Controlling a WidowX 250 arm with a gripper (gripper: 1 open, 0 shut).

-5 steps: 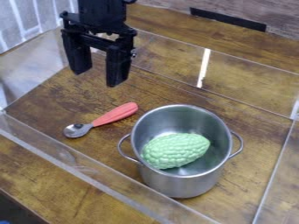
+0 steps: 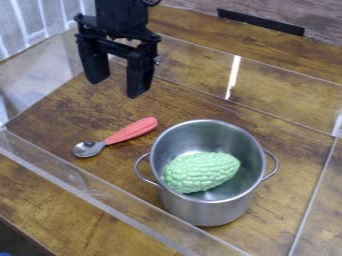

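Observation:
My black gripper [image 2: 116, 72] hangs open over the upper left of the wooden table, nothing between its two fingers. Below it lies a spoon [image 2: 132, 131] with a red handle and silver bowl, flat on the wood. At the lower right stands a steel pot [image 2: 207, 208] with two side handles, holding a bumpy pale green object [image 2: 201, 171], shaped like a corn cob or similar vegetable.
The wooden table [image 2: 274, 90] is largely clear at the upper right and lower left. Transparent edges or panels run along the left, front and right. A small pale strip stands out on the wood near the upper middle.
The gripper has shifted slightly over the last second, staying above the spoon. The spoon, pot and green object have not moved.

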